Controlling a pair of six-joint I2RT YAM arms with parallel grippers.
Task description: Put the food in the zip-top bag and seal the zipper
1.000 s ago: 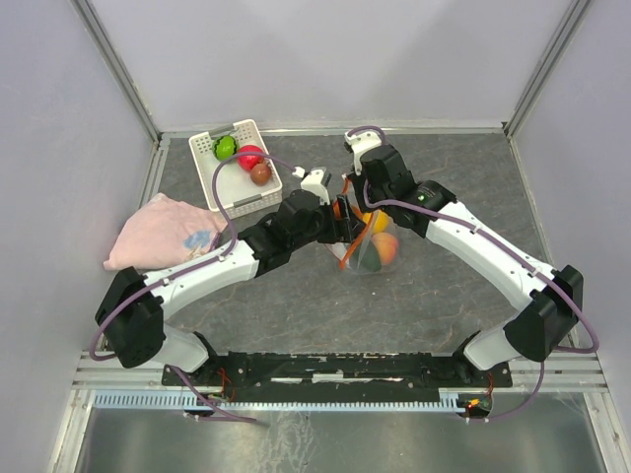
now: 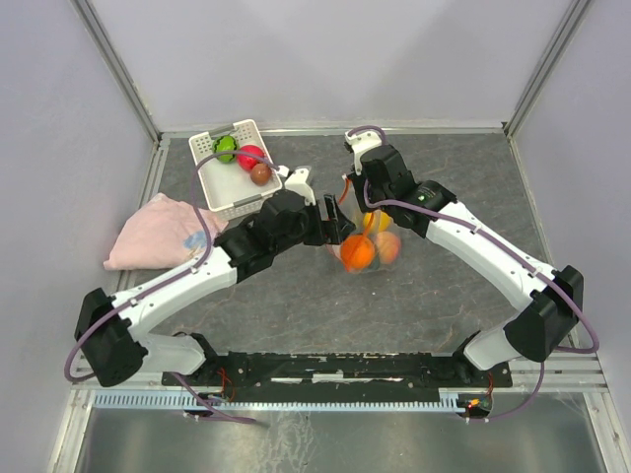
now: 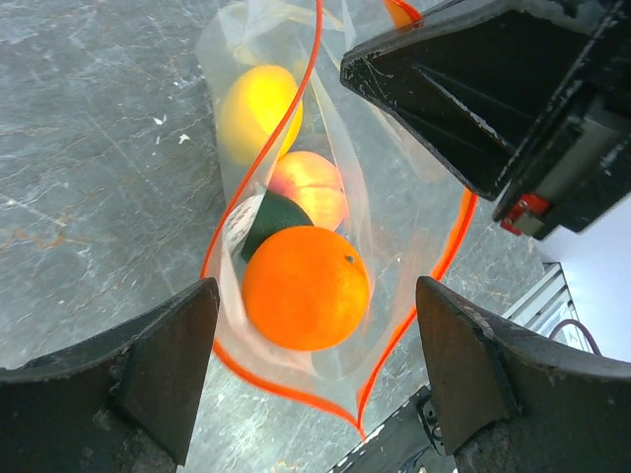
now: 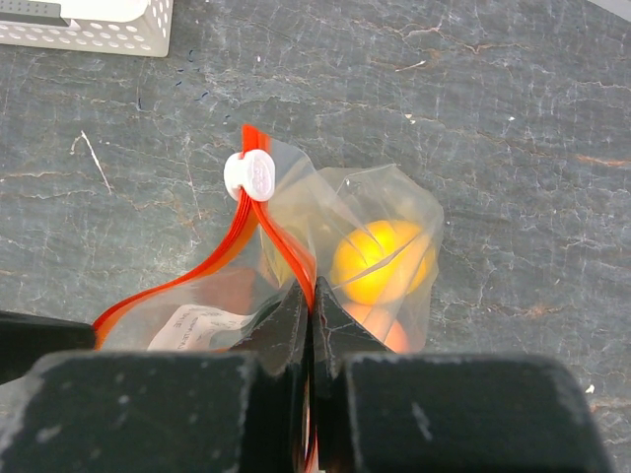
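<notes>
The clear zip top bag (image 3: pixel 399 251) stands with its orange-edged mouth spread. Inside it the left wrist view shows an orange (image 3: pixel 306 288), a peach (image 3: pixel 310 187), a yellow fruit (image 3: pixel 258 110) and something dark green (image 3: pixel 273 225), partly covered. My left gripper is open in front of the mouth, its fingers apart and the orange visible beyond the gap. My right gripper is shut on one orange-trimmed edge of the bag. A white zipper slider (image 4: pixel 249 175) sits at the far end of the orange strip.
A white basket (image 2: pixel 219 193) at the back left holds a green pepper (image 2: pixel 226 148), a red item (image 2: pixel 250 158) and a brown round item (image 2: pixel 260 174). A pink cloth (image 2: pixel 158 235) lies at left. The front of the table is clear.
My left gripper has drawn back to the left, away from the bag. The orange now shows inside the bag near its mouth. The right arm stays where it was.
</notes>
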